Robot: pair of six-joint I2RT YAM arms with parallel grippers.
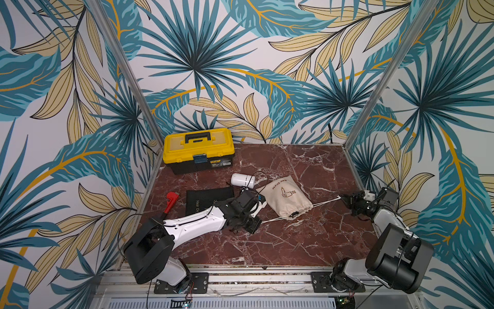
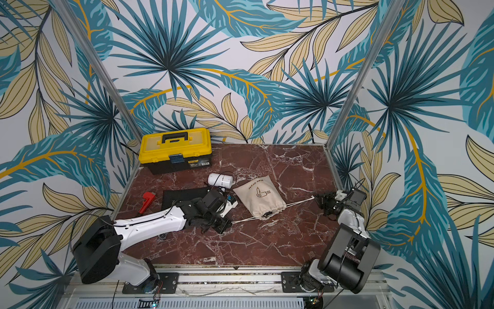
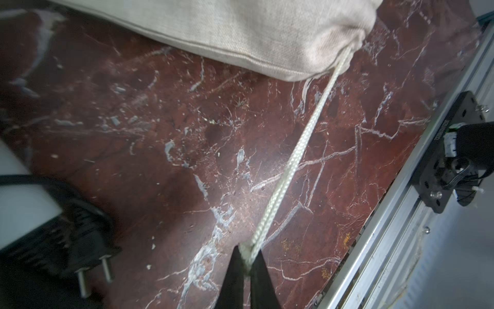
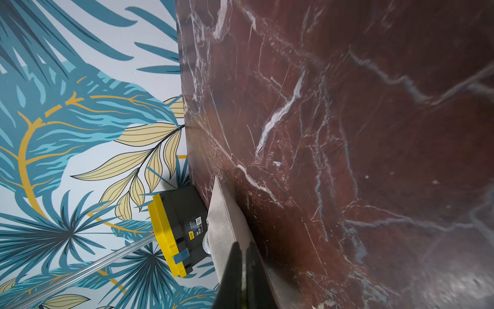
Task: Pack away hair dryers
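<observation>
A beige cloth bag [image 1: 284, 194] printed with a hair dryer lies mid-table, its mouth gathered and facing the front. Left of the bag, my left gripper is shut on a white drawstring [image 3: 293, 162], held taut. Off to the right, the other end of the cord runs to the tips of my right gripper [image 1: 343, 197], which is shut. In the right wrist view its fingers [image 4: 234, 278] look closed and the cord cannot be made out. A white hair dryer [image 1: 243, 179] lies behind the left arm, handle partly hidden. A black pouch [image 1: 198, 198] is half covered by that arm.
The yellow-lidded toolbox [image 1: 198, 149] stands closed at the back left. A red tool with a dark handle [image 1: 172, 196] lies near the left edge. A black plug [image 3: 90, 239] shows beside the left gripper. The back right and front middle are clear.
</observation>
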